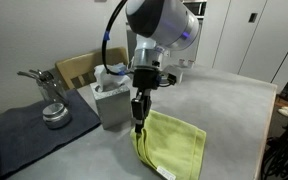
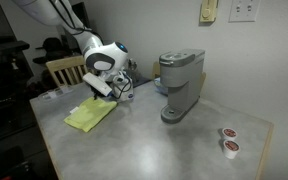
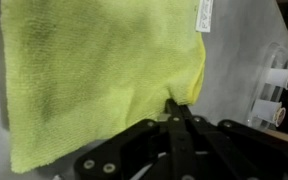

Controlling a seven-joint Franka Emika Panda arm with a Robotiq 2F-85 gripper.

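A yellow-green towel (image 1: 174, 143) lies spread on the grey table, with a white label (image 3: 205, 15) at one edge. My gripper (image 1: 139, 129) points down at the towel's left edge and is shut on it. Beneath the fingertips the cloth rises in a small fold. From the wrist, the towel (image 3: 94, 80) narrows and creases toward the gripper, its brighter underside showing beside the fingers. Exactly how much cloth sits between the fingers is hidden.
A grey box (image 1: 112, 106) stands just behind the gripper. To its left, a metal canister (image 1: 55, 103) rests on a dark mat (image 1: 39, 135). A coffee machine (image 2: 184, 88) and two small cups (image 2: 230, 148) stand well away; the table's middle is bare.
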